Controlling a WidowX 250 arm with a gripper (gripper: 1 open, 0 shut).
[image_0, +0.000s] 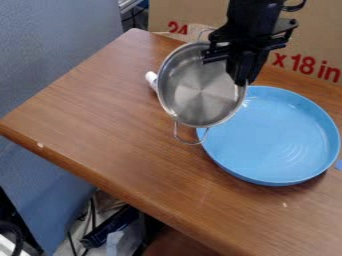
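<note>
My black gripper (238, 62) hangs at the upper middle, shut on the upper-right side of a steel pot (198, 92) with wire loop handles, held tilted so its round inside faces the camera. A blue plate (281, 135) lies on the wooden table to the right, partly behind the pot. A small white object (151, 79) peeks out from behind the pot's left side; what it is cannot be told.
A cardboard box (307, 50) stands along the back. The table's left half (94, 110) is clear. Past the left edge are a blue-grey surface (40, 60) and cables at lower left.
</note>
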